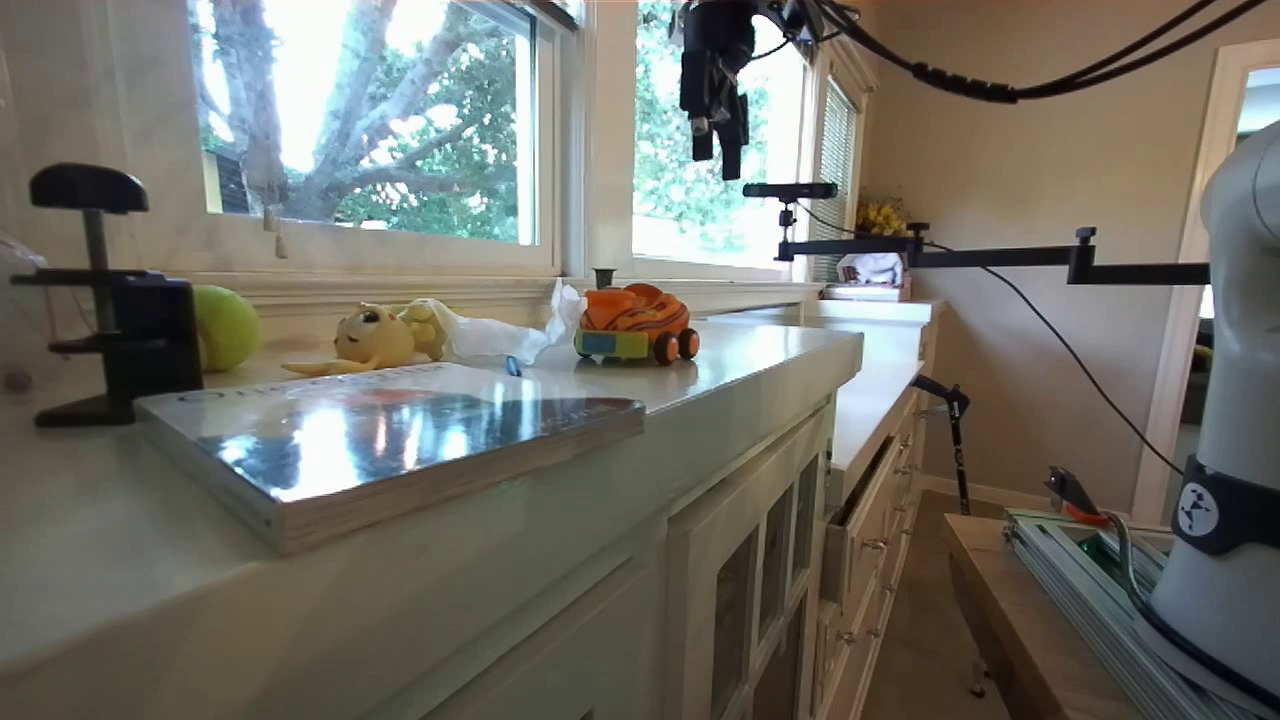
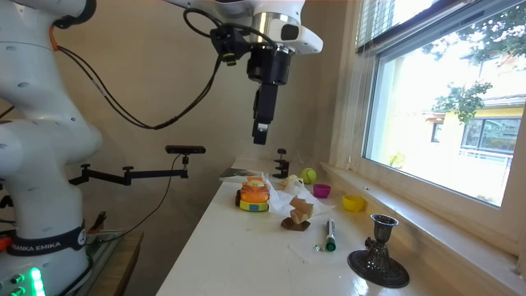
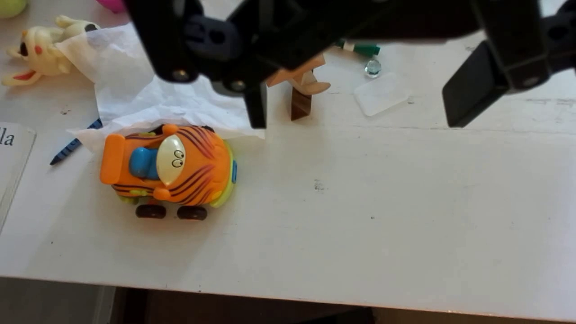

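Note:
My gripper is open, its two dark fingers wide apart with a few small things on the countertop below the gap. In exterior view 2 the gripper (image 2: 259, 138) hangs high above the white counter (image 2: 222, 246), touching nothing. An orange striped toy car (image 3: 178, 167) sits on the counter, left of the fingers in the wrist view. Beside it lies crumpled white paper (image 3: 156, 102). A brown folded piece (image 2: 298, 212) stands at the paper's edge; the gripper partly covers it in the wrist view. A green marker (image 2: 331, 236) and a clear gem (image 3: 372, 68) lie close together.
A dark metal candle holder (image 2: 379, 256) stands near the window. Magenta (image 2: 321, 190) and yellow (image 2: 353, 202) cups, a tennis ball (image 2: 308, 175), a black clamp (image 1: 114, 300) and a book (image 1: 384, 432) occupy the counter. Its front left part is bare.

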